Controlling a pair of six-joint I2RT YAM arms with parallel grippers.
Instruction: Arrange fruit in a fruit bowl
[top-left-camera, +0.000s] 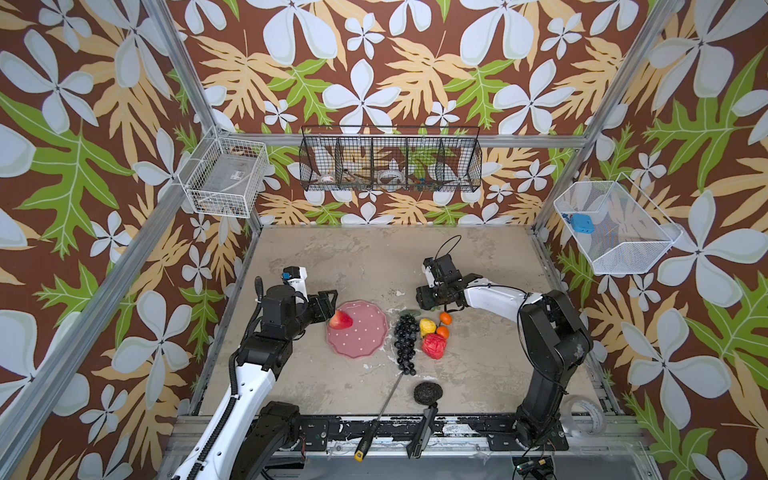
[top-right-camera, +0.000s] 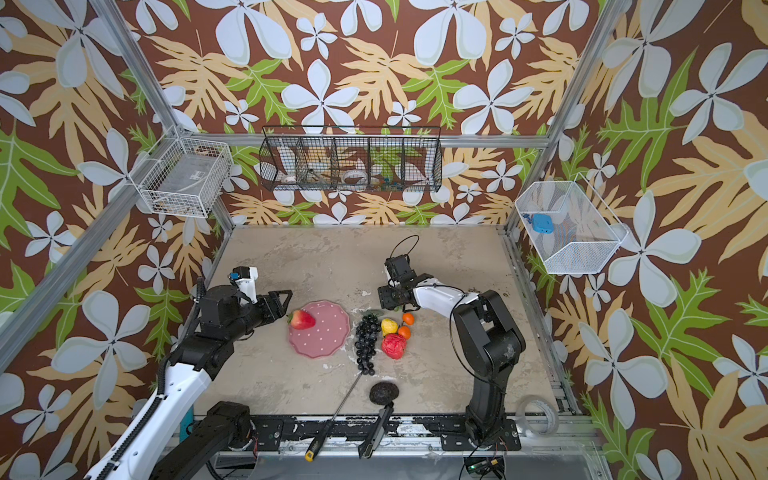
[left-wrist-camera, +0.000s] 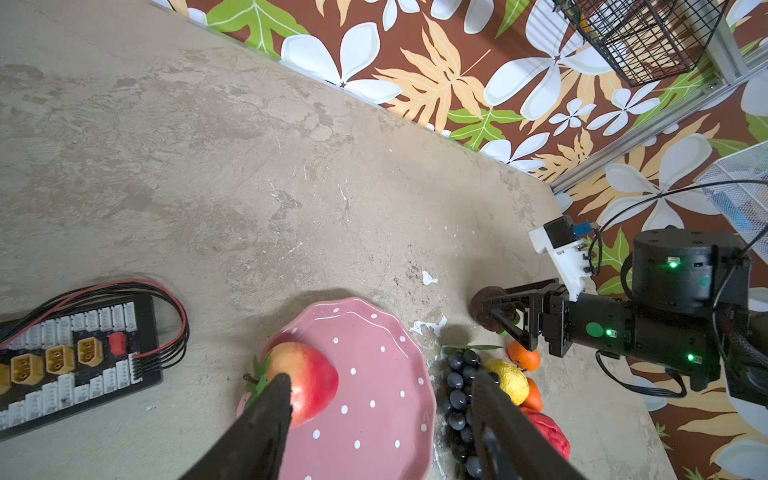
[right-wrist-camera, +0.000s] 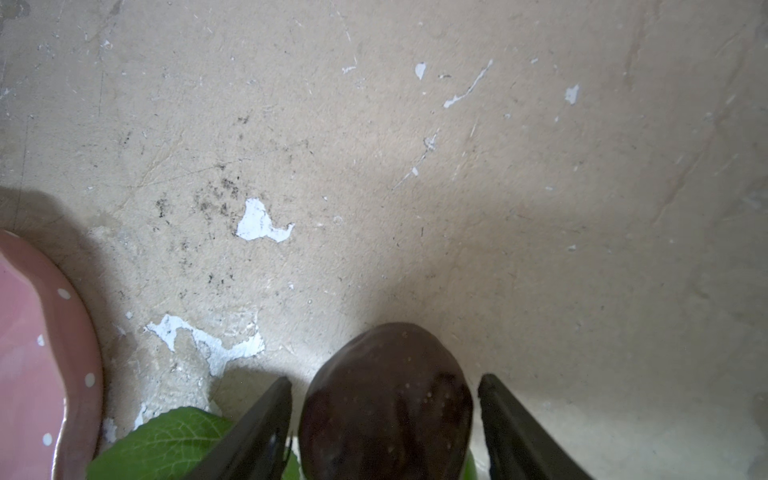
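Observation:
A pink polka-dot plate (top-left-camera: 364, 336) holds a red fruit with green leaves (left-wrist-camera: 308, 384) at its left. My left gripper (top-left-camera: 328, 302) stands open above the plate's left side, empty. My right gripper has its fingers either side of a dark brown round fruit (right-wrist-camera: 388, 376), right of and behind the plate; whether they touch it is unclear. Black grapes (top-left-camera: 405, 344), a yellow fruit (top-left-camera: 428, 327), orange fruits (top-left-camera: 445, 317) and a red fruit (top-left-camera: 433, 345) lie right of the plate, in front of my right gripper.
A black avocado-like item (top-left-camera: 428, 393) and a screwdriver (top-left-camera: 368, 440) lie at the front edge. A board with wires (left-wrist-camera: 72, 376) shows in the left wrist view. Wire baskets (top-left-camera: 388, 164) hang on the walls. The table's back is clear.

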